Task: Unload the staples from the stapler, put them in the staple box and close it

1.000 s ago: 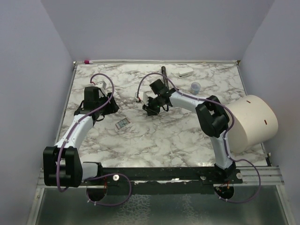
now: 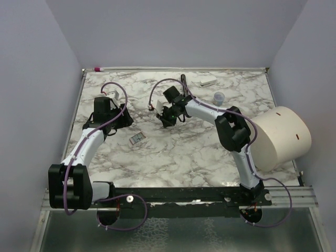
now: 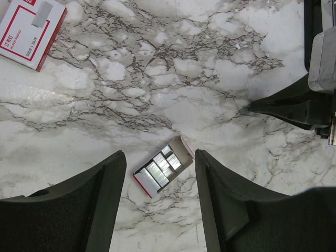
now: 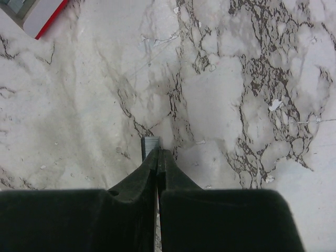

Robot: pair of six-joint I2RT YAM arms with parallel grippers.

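Note:
The black stapler lies at the back middle, partly behind my right arm; its edge shows at the left wrist view's upper right. My right gripper is shut, low over the marble, with a small metal staple strip at its fingertips; whether it grips the strip is unclear. My left gripper stands open above a small open box of staple strips, with nothing between its fingers. The right gripper's dark finger also appears in the left wrist view.
A red-and-white staples carton is near the left gripper. A white item and a clear cup stand at the back right. A large white cylinder occupies the right edge. The front middle table is clear.
My right arm has moved a little to the left in the top view. The left arm shows no visible change.

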